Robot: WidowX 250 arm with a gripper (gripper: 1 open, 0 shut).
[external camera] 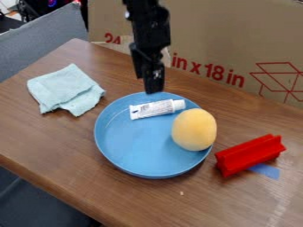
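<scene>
My gripper point(151, 71) is open above the back rim of a blue plate point(133, 144), its fingers pointing down with nothing seen between them. On the plate a white tube point(154, 109) lies across the back half, just below the gripper, and a round yellow object point(194, 130) sits at the right. A folded pale blue cloth point(64, 89) lies to the left of the plate, apart from it.
A red block-like object point(249, 154) lies right of the plate by a piece of blue tape point(267, 171). A cardboard box point(236, 49) stands behind. The wooden table point(95, 191) is clear at the front.
</scene>
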